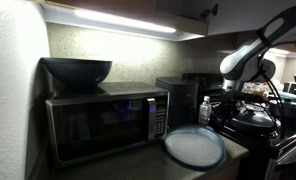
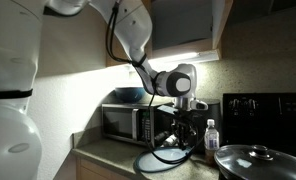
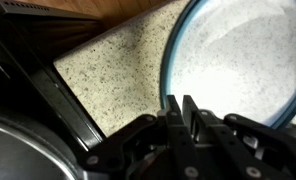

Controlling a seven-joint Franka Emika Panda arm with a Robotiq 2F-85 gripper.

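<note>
Close together, the dark fingers of my gripper are shut in the wrist view. What, if anything, lies between them cannot be made out. Behind and below the fingertips spreads a large round pale piece with a blue rim (image 3: 223,55), like a plate or lid; part of its near edge is hidden by the gripper. It rests on the counter before the microwave in exterior view 1 (image 1: 195,147). The arm (image 1: 238,66) stands to its right and higher, with the gripper end lost against the dark stove.
A black microwave (image 1: 103,125) carries a dark bowl (image 1: 78,72). Beyond the pale round piece stands a clear bottle (image 1: 205,110). A lidded pan (image 2: 258,162) sits on the stove at right. Speckled counter (image 3: 113,75) shows bare beside the rim.
</note>
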